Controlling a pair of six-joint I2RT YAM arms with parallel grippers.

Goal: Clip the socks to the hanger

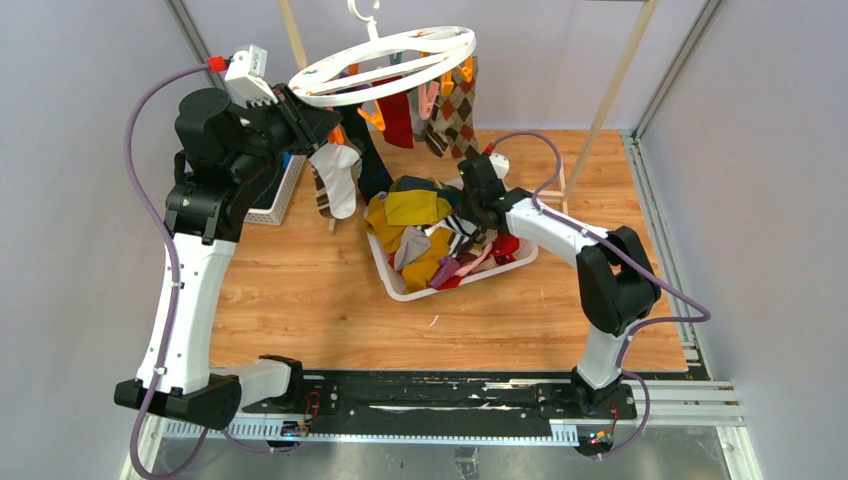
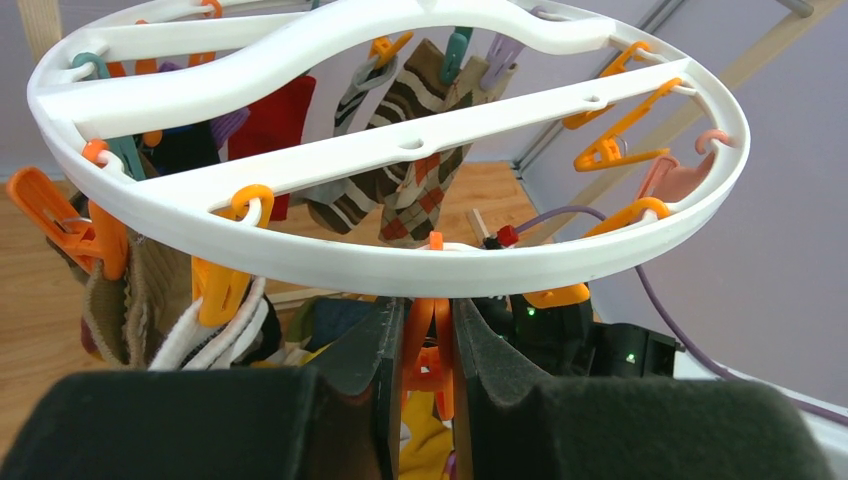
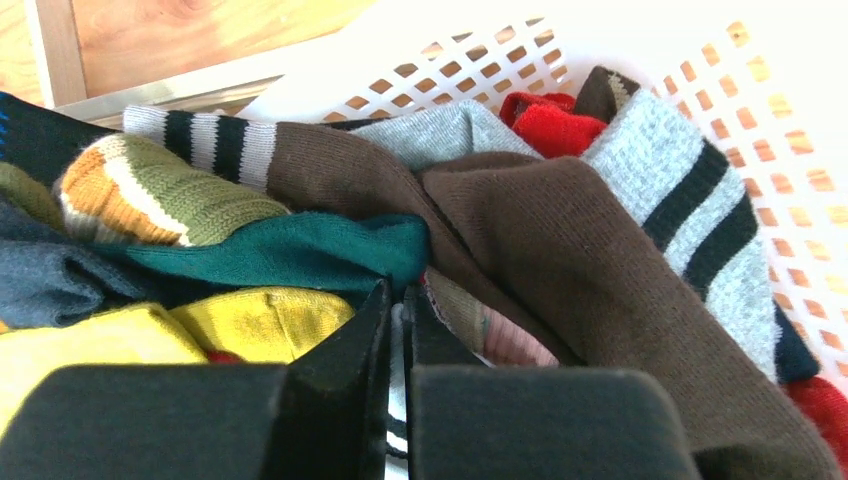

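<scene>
From the white round hanger [image 1: 383, 72] hang several socks, among them a white sock [image 1: 336, 178], a red sock [image 1: 396, 117] and an argyle sock [image 1: 456, 112]. My left gripper, at the hanger's near rim, is shut on an orange clip [image 2: 428, 378]; no sock shows in that clip. Down in the sock basket [image 1: 409, 294], my right gripper points at the pile beside a teal sock [image 3: 290, 250] and a brown sock [image 3: 560, 230]. Its fingers are close together at the teal sock's end, and whether cloth is between them is unclear.
Several free clips, such as an orange clip [image 2: 625, 135] and a pink clip [image 2: 672, 178], line the hanger's right side. A second white basket [image 1: 275, 205] stands behind the left arm. Wooden poles [image 1: 612, 90] rise at the back. The front floor is clear.
</scene>
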